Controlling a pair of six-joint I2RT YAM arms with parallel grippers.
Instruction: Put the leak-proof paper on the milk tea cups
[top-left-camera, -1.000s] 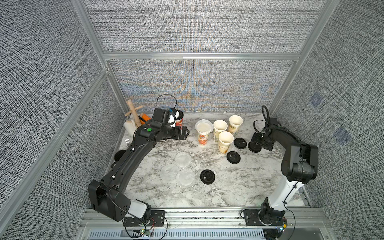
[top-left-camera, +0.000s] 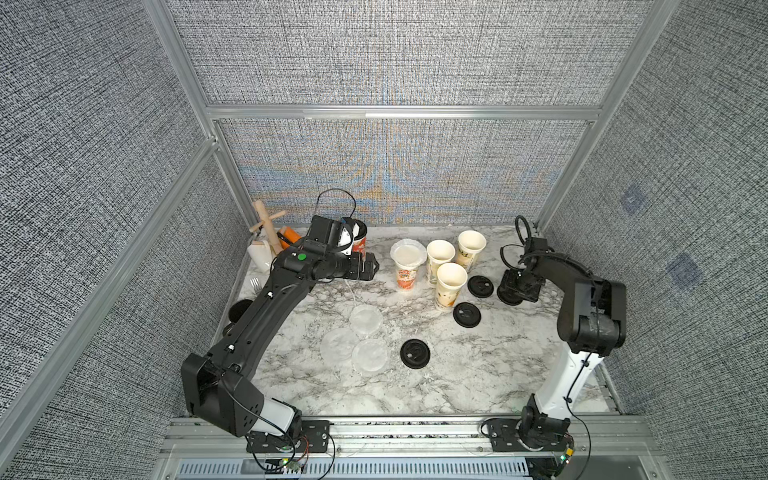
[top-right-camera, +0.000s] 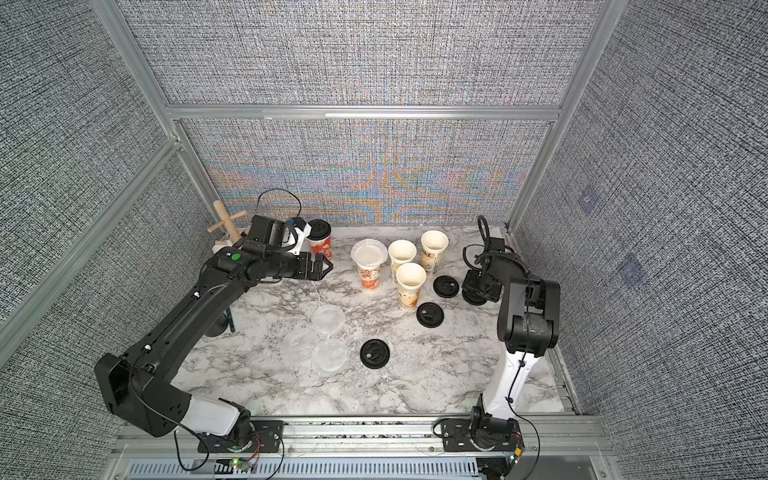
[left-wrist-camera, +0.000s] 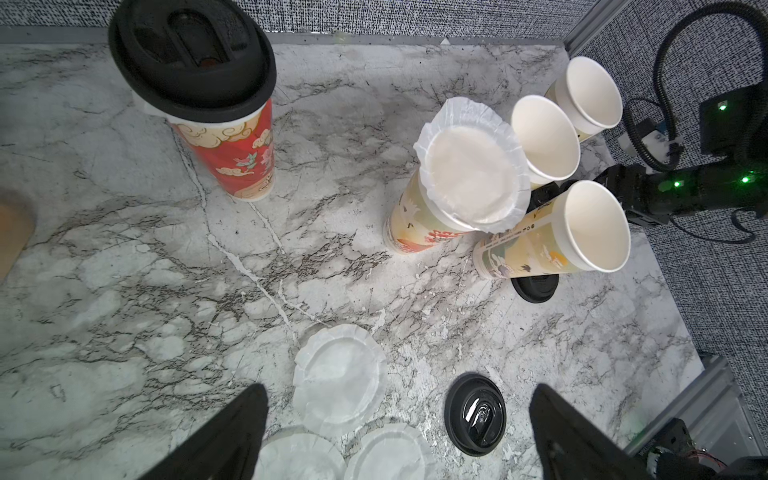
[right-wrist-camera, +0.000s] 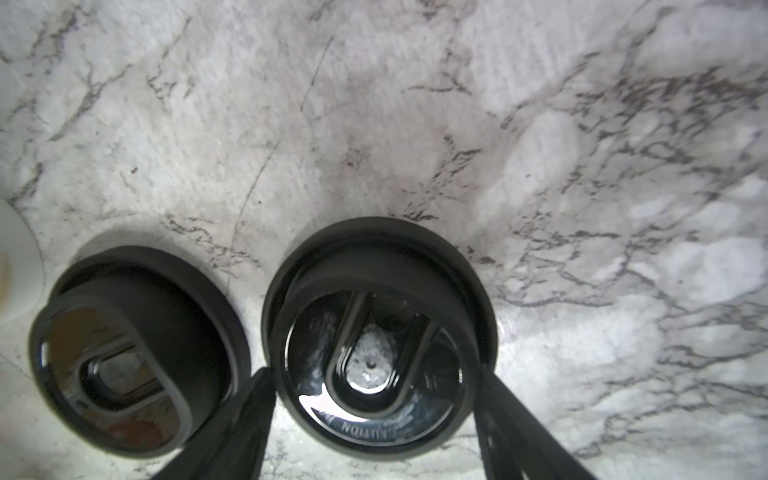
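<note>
A cup with a sheet of leak proof paper over its mouth stands beside several uncovered cups, among them the front one. More round paper sheets lie flat on the table, left of centre. My left gripper hangs open above the table near the red lidded cup, with nothing between its fingers. At the right, my right gripper is low over a black lid, fingers parted on either side and close to its rim. Whether both fingers touch it, I cannot tell.
Another black lid sits just left of the right gripper's lid. Further lids lie on the table. A red cup with a black lid stands at the back left, near wooden items. The front right table is clear.
My right gripper has shifted slightly left and down onto the black lid at the right. The left arm has barely moved; cups, sheets and the other lids are unchanged.
</note>
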